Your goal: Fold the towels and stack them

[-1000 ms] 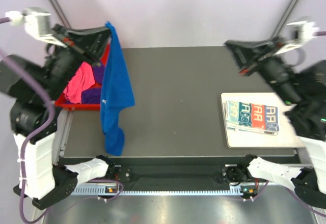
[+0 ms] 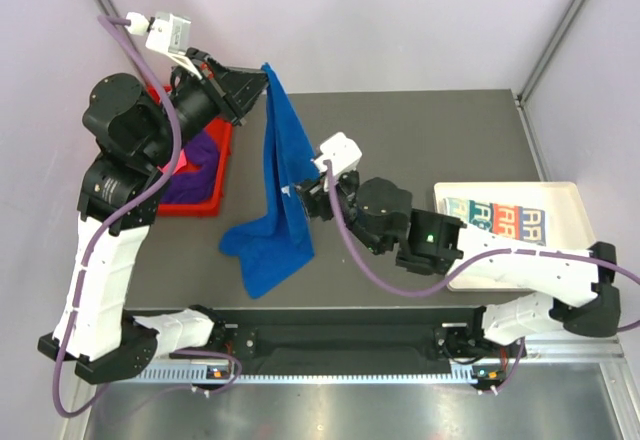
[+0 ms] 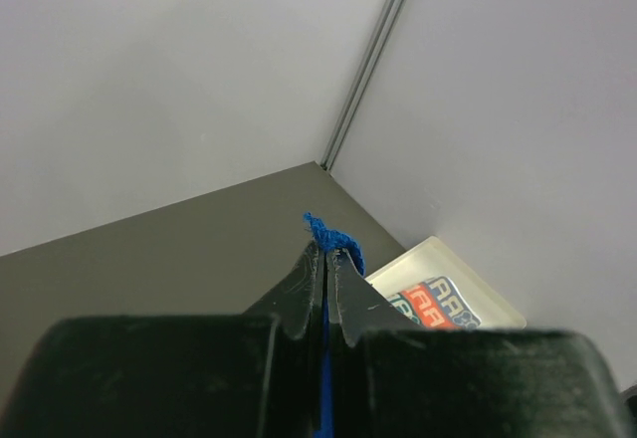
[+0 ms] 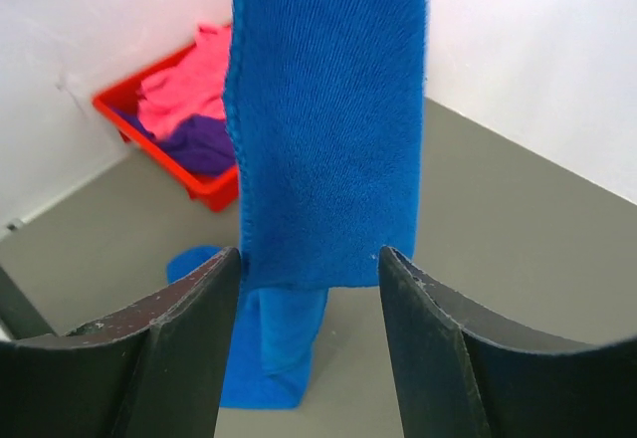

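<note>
A blue towel (image 2: 284, 150) hangs from my left gripper (image 2: 262, 78), its lower end trailing on the grey table. In the left wrist view, a tuft of the blue towel (image 3: 336, 240) pokes out past the fingertips of the left gripper, which is shut on it. My right gripper (image 2: 308, 188) is beside the towel's hanging edge. From the right wrist, the fingers stand wide apart, with the lower part of the blue towel (image 4: 328, 199) showing between and beyond the fingertips. A folded patterned towel (image 2: 495, 222) lies on the cream tray (image 2: 575, 210).
A red bin (image 2: 222, 160) at the back left holds a purple cloth (image 2: 195, 175) and a pink cloth (image 4: 189, 80). The grey table (image 2: 420, 140) is bare between the bin and the tray except for the blue towel's lower end.
My right gripper has come in from the right and lowered to the towel's edge. The left gripper has moved right with the towel, whose lower end now spreads on the table.
</note>
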